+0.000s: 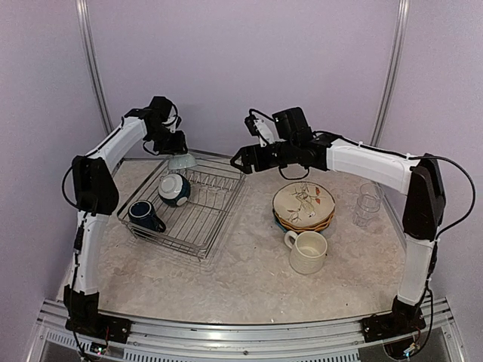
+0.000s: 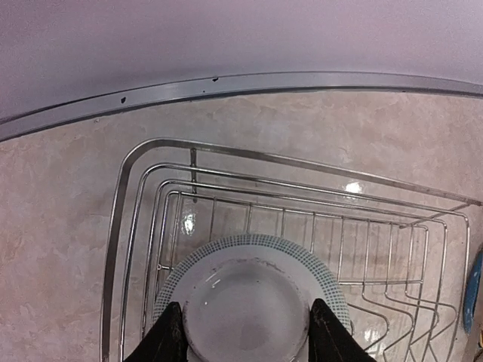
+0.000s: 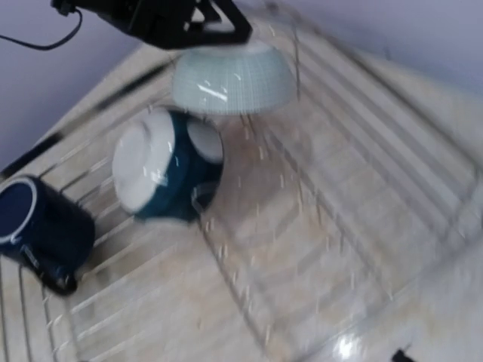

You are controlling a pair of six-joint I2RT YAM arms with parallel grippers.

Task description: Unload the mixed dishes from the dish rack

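At the back left of the wire rack (image 1: 226,207), my left gripper (image 1: 173,145) is around an upturned pale bowl (image 1: 181,162), raised at the rack's back; in the left wrist view its fingers sit either side of the bowl's base (image 2: 245,317). A teal-and-white bowl (image 1: 174,190) (image 3: 166,166) lies tilted in the rack, with a dark blue mug (image 1: 146,219) (image 3: 53,234) at the front left. My right gripper (image 1: 243,158) hangs near the rack's back right corner, fingers apart, holding nothing visible. The right wrist view is blurred.
Right of the rack stand a stack of plates (image 1: 303,202), a cream mug (image 1: 307,253) and a clear glass (image 1: 367,204). The middle and front of the counter are clear. Walls close in at the back and sides.
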